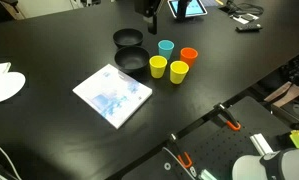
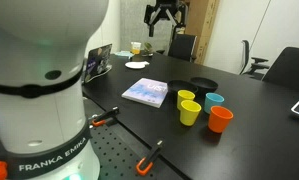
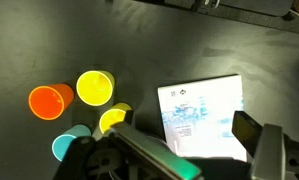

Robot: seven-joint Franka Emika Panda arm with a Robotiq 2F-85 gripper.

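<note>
In the wrist view, my open gripper has its dark fingers spread wide, with nothing held between them; from outside, it hangs high above the table. Two yellow cups [image 1: 178, 72] [image 1: 157, 67] stand near an orange cup [image 1: 188, 56] and a blue cup [image 1: 166, 48]. Beside them are two black bowls [image 1: 132, 61] [image 1: 128, 38], mostly hidden by the gripper in the wrist view. A flat white-and-blue rectangular item [image 1: 112, 95], like a book, lies in front of the bowls.
A white plate [image 1: 4, 85] lies at the left side of the dark table in exterior view 1. A tablet-like device [image 1: 191, 9] sits near the far edge. Bare tabletop [image 1: 49, 60] stretches between the plate and the bowls.
</note>
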